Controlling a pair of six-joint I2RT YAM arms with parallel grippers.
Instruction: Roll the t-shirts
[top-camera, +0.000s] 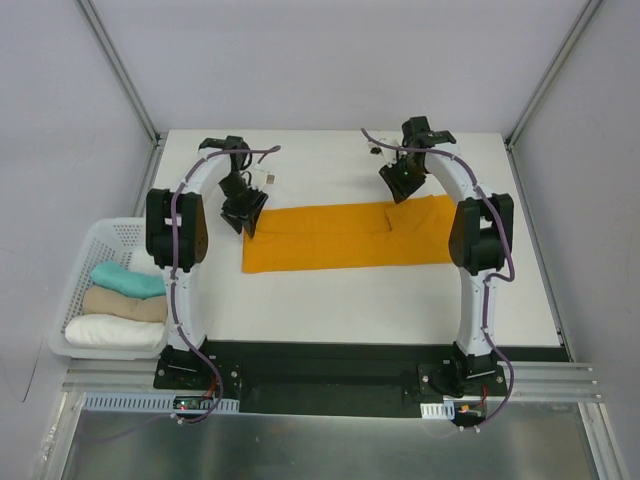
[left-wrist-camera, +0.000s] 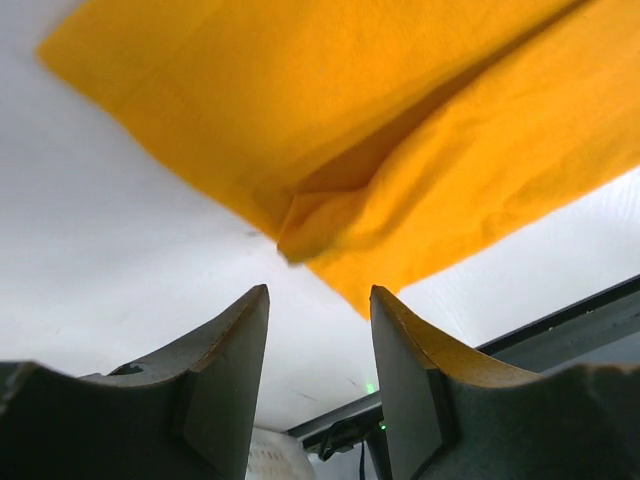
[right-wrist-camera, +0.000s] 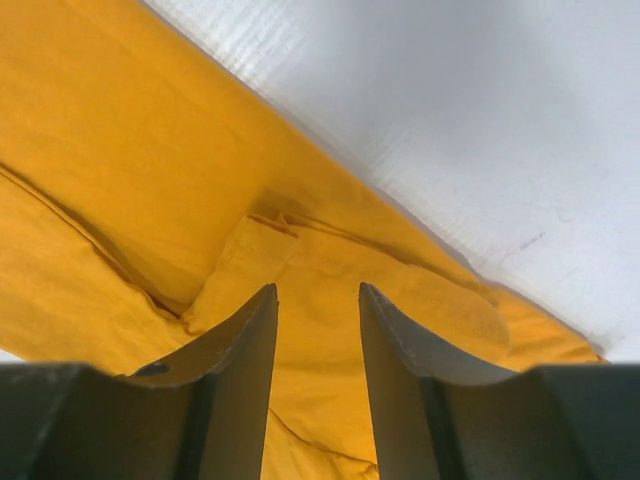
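Note:
An orange t-shirt (top-camera: 330, 240) lies spread in a long band across the white table, with folds at both ends. My left gripper (top-camera: 247, 222) is over its left end; in the left wrist view the open fingers (left-wrist-camera: 225, 370) hang just short of a folded-over corner (left-wrist-camera: 325, 225), nothing between them. My right gripper (top-camera: 396, 188) is above the upper edge near the right end; in the right wrist view its fingers (right-wrist-camera: 240, 360) stand apart over a loose folded flap (right-wrist-camera: 320, 280), holding nothing.
A white basket (top-camera: 70, 315) at the left holds rolled bundles in teal (top-camera: 130, 279), tan and white. The table (top-camera: 380, 310) is bare in front of and behind the shirt. Walls border both sides.

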